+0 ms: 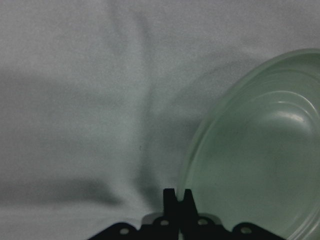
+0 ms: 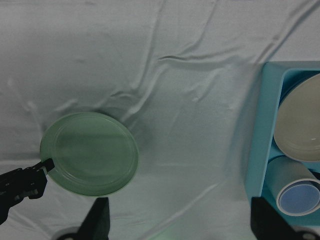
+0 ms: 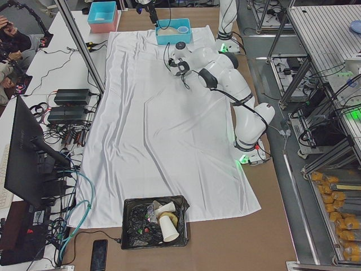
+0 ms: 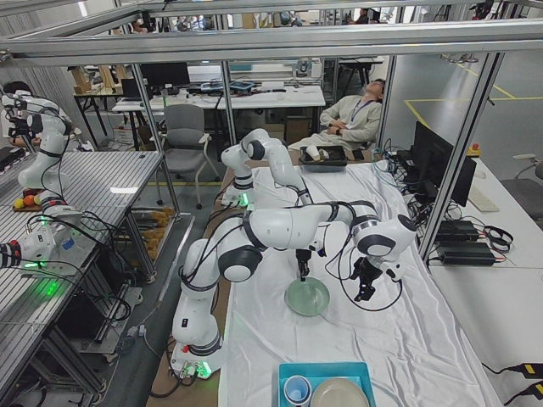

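A green plate (image 4: 307, 296) lies on the white cloth, seen close up in the left wrist view (image 1: 260, 155) and whole in the right wrist view (image 2: 90, 152). My left gripper is at the plate's rim with its fingers close together, shut on that rim; in the right wrist view its dark fingers reach the plate's left edge. My right gripper is open above bare cloth between the plate and the blue bin, with nothing between its widely spread fingers.
A blue bin (image 4: 322, 370) holds a beige plate (image 2: 297, 117) and a cup (image 2: 295, 197). A black bin (image 3: 141, 220) with cups and scraps stands at the table's other end. Most of the cloth is clear.
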